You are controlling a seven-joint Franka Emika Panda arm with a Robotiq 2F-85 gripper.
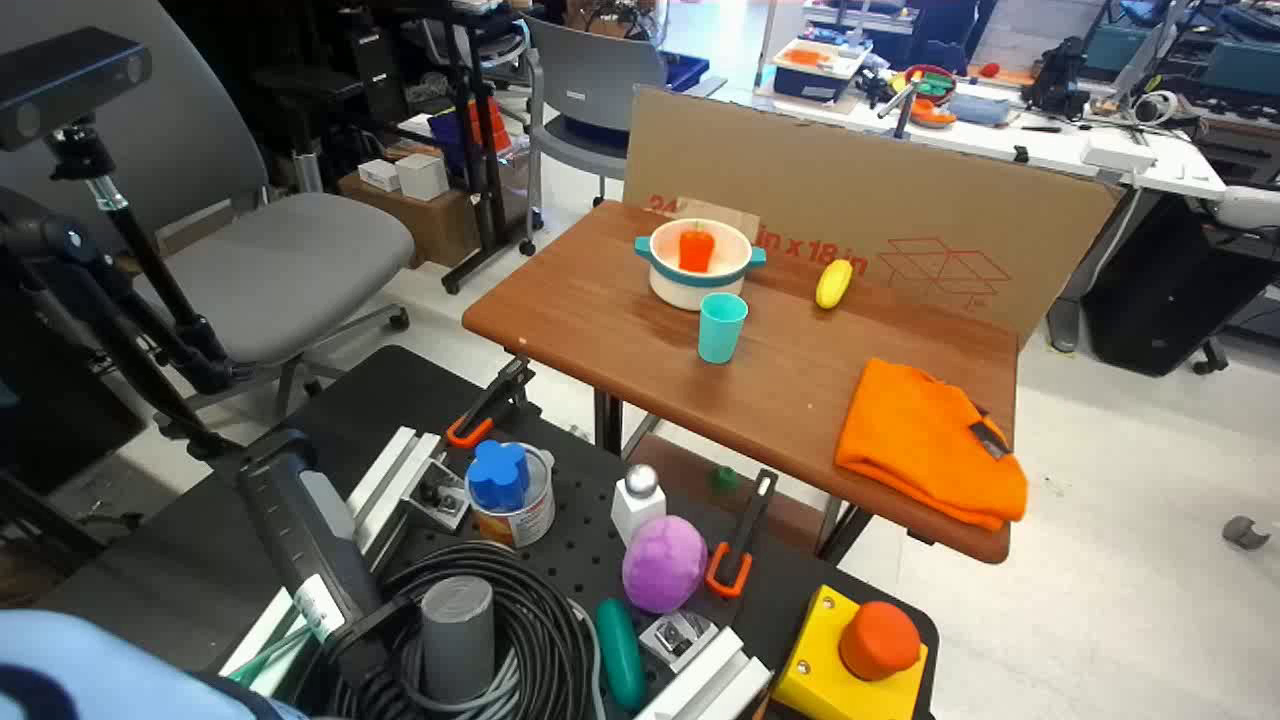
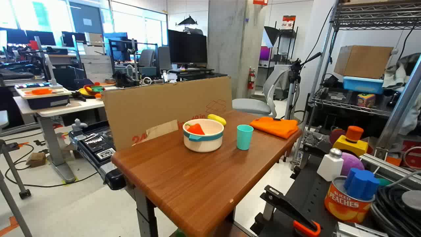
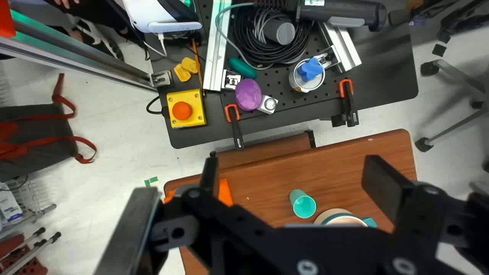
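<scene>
In the wrist view my gripper is open, its two dark fingers wide apart with nothing held between them. It hangs high over the wooden table (image 1: 576, 288), well clear of everything on it. A cream pot (image 2: 203, 144) with teal handles holds an orange-red pepper (image 1: 696, 250). Beside the pot, a turquoise cup (image 1: 721, 328) stands upright. A yellow banana-like item (image 1: 834, 284) lies near the cardboard wall. At one end of the table rests a folded orange cloth (image 1: 924, 444); my gripper hides much of it and the pot in the wrist view.
A tall cardboard sheet (image 1: 864, 180) walls off one long table side. Along the other, a black bench (image 3: 380, 64) carries a peach can (image 2: 347, 201), a purple ball (image 1: 665, 564), coiled cables (image 1: 528, 600) and a yellow box with an orange button (image 1: 879, 638). Much of the tabletop is bare.
</scene>
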